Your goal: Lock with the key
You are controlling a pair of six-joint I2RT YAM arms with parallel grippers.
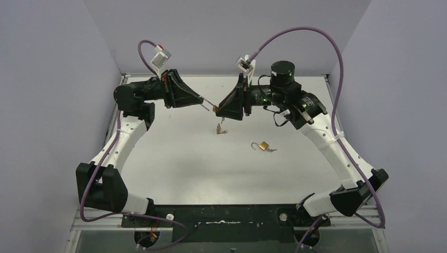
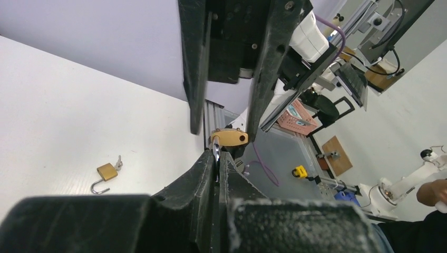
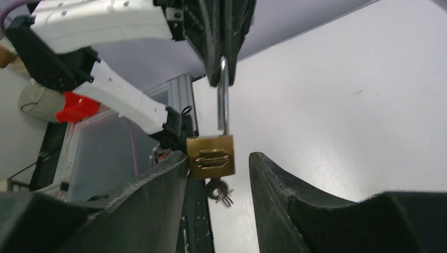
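My left gripper (image 1: 201, 100) is shut on the raised shackle (image 3: 223, 100) of a brass padlock. The padlock body (image 3: 212, 171) hangs beneath it, with the shackle's free leg outside the body. Keys (image 3: 223, 197) on a ring dangle under the body. Around the body, my right gripper has opened: one finger (image 3: 258, 171) stands clear of the brass, while the body sits close by the other finger (image 3: 171, 179). Whether that side touches, I cannot tell.
On the white table (image 1: 179, 163) lie two more padlocks with keys: one padlock (image 1: 219, 128) below the grippers, another padlock (image 1: 264, 146) with its shackle open, to the right. The front and left of the table are bare.
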